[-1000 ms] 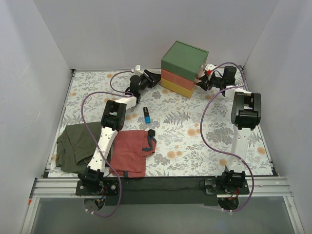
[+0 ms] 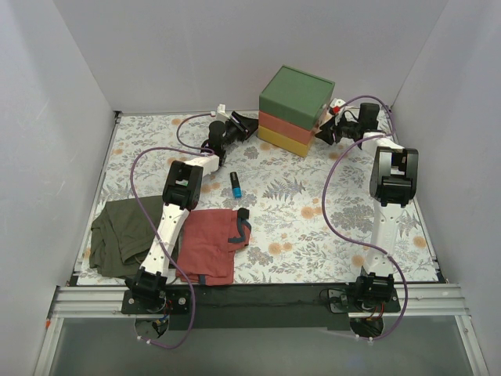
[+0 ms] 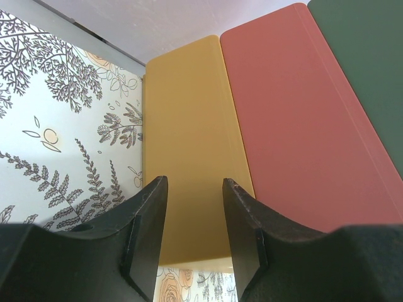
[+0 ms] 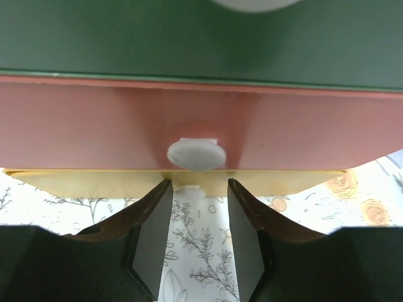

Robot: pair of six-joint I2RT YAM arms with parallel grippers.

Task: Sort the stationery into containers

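A stack of three drawers stands at the back centre: green (image 2: 297,95) on top, red (image 2: 285,130) in the middle, yellow (image 2: 283,142) at the bottom. All three look closed. My left gripper is part open beside the stack's left side, facing the yellow drawer (image 3: 192,138), with no object held. On the other side, my right gripper stands open at the knob side. The red drawer's white knob (image 4: 196,155) is just above its fingertips in the right wrist view, not gripped. A dark marker with a blue end (image 2: 236,185) lies on the patterned cloth.
A folded dark green cloth (image 2: 125,235) and a red cloth (image 2: 207,243) with a dark-edged fold lie at the front left. The patterned table cover (image 2: 313,251) is clear at the front centre and right. Walls rise behind and on both sides.
My right arm has shifted slightly, its gripper staying close to the drawers' knob side. The left arm, drawers, marker and cloths look unmoved.
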